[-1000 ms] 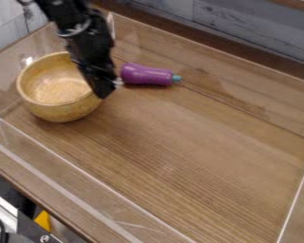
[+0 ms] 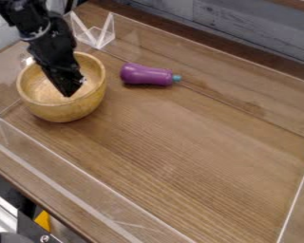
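My black gripper (image 2: 68,78) hangs at the upper left over a round wooden bowl (image 2: 68,104), its fingertips dipping into the bowl's upper part. It looks shut, with nothing visible between its fingers, though its tips are small and dark. A purple toy eggplant (image 2: 145,75) with a green tip lies on the table just right of the bowl.
The wooden table (image 2: 199,161) is clear across the middle and right. A white wire-like object (image 2: 98,33) stands behind the bowl at the top left. A grey wall runs along the back right, and the table's edge is at the lower left.
My gripper has moved left from beside the eggplant to over the bowl. The eggplant and bowl look unmoved.
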